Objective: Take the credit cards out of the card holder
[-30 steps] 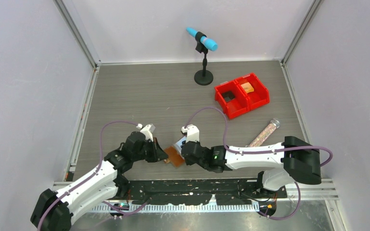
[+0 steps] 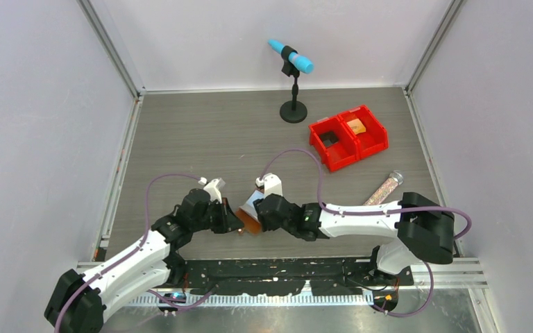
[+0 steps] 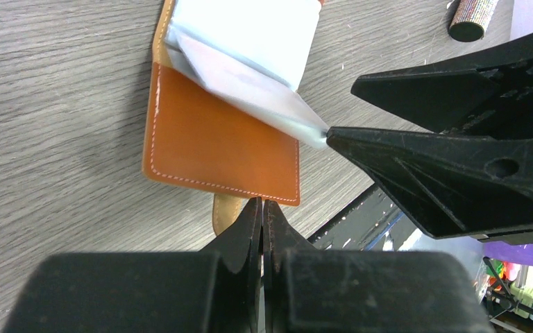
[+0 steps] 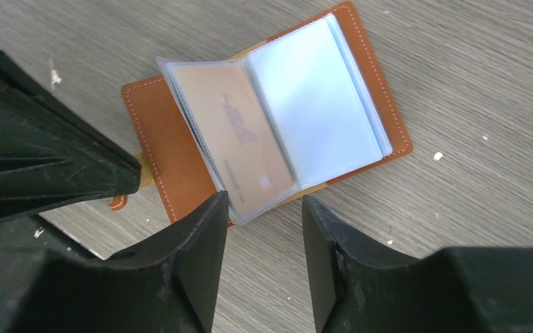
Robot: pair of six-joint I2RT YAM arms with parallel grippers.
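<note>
An opened brown card holder [image 4: 173,146] lies on the table between my grippers, with clear sleeves [image 4: 232,128] and white pages [image 4: 319,104] inside. One sleeve leaf stands partly raised. My right gripper is open over the holder's lower edge; in the left wrist view, one of its fingers [image 3: 402,152] meets the raised leaf's corner. The left gripper is shut at the holder's near edge, over the tan snap tab [image 3: 225,210]. Its tips cover part of this tab, and whether any of it is pinched between them does not show.
A red two-part bin [image 2: 343,156] stands at the back right, with small items inside. Near it are a black stand [image 2: 293,111] bearing a blue microphone [image 2: 300,62] and a glitter-filled tube [image 2: 385,189]. The left table area is clear.
The right gripper has shifted slightly left, toward the left gripper, over the holder. My left arm has stayed almost still.
</note>
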